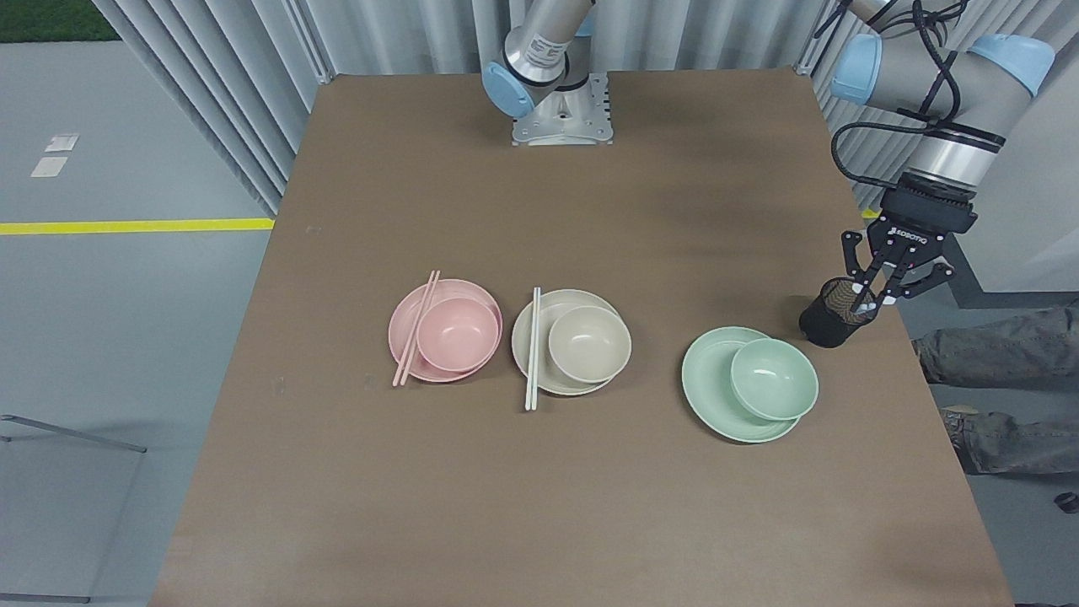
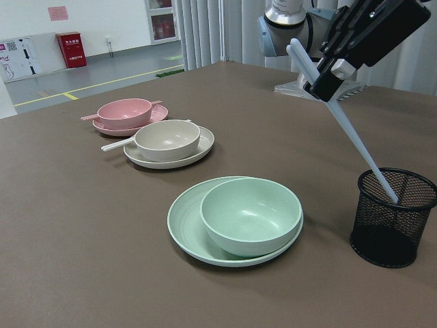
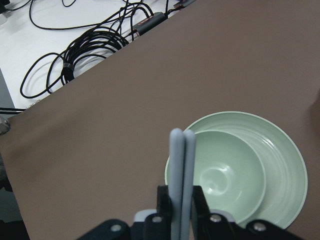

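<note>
My gripper (image 1: 872, 293) is shut on pale chopsticks (image 2: 358, 140), which in the left view slant down into a black mesh holder (image 2: 386, 239) near the table's right edge. In the wrist view the pair (image 3: 176, 165) stands between my fingers, over the green bowl (image 3: 227, 182) and green plate (image 3: 280, 170). The green bowl (image 1: 774, 379) sits on its plate (image 1: 713, 394) left of the holder. A cream bowl (image 1: 588, 344) and a pink bowl (image 1: 457, 334) sit on plates, each with chopsticks (image 1: 533, 349) beside them.
My arm's base (image 1: 561, 126) stands at the table's back edge. Coiled black cables (image 3: 90, 50) lie on a white surface beyond the edge. The table's front (image 1: 577, 516) and middle back are clear.
</note>
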